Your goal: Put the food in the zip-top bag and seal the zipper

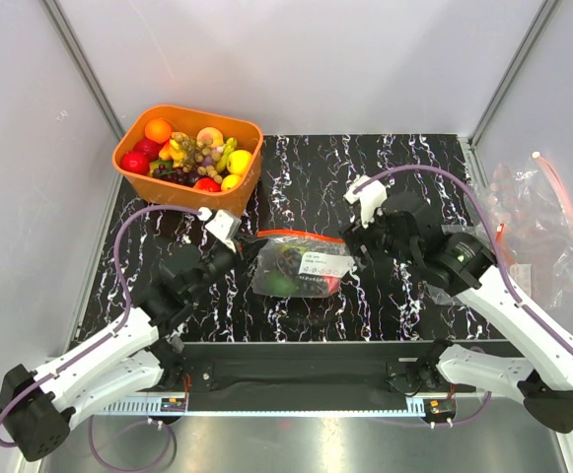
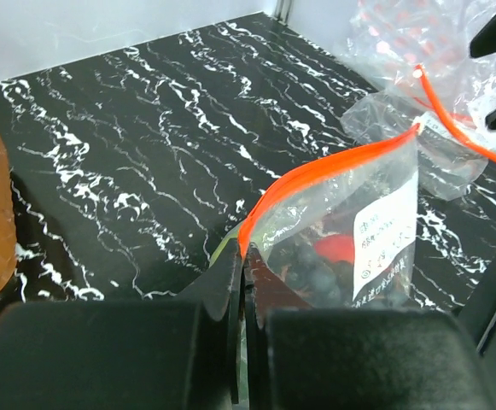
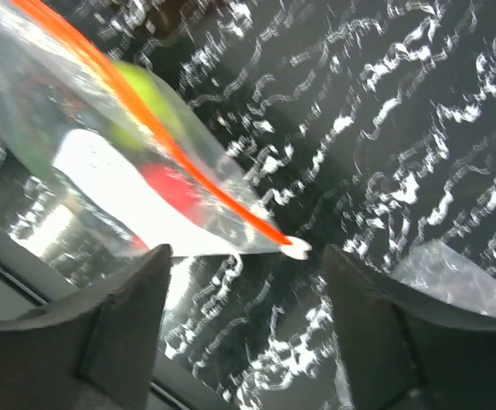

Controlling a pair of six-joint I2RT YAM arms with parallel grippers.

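Note:
The clear zip bag [image 1: 284, 279], with green and red food inside and a white label [image 1: 326, 264], hangs over the table's middle. Its orange zipper strip [image 2: 316, 171] runs along the top edge. At the strip's left end my left gripper is shut on the bag's corner. My right gripper stands open at the other end, its blurred fingers [image 3: 137, 286] apart. Ahead of them shows a white slider tab [image 3: 296, 248] at the strip's end, with no visible contact.
An orange bin [image 1: 189, 199] full of mixed fruit stands at the back left. More empty clear bags [image 1: 535, 232] with orange strips lie at the right edge. Bare black marbled table [image 1: 311, 177] lies behind the held bag.

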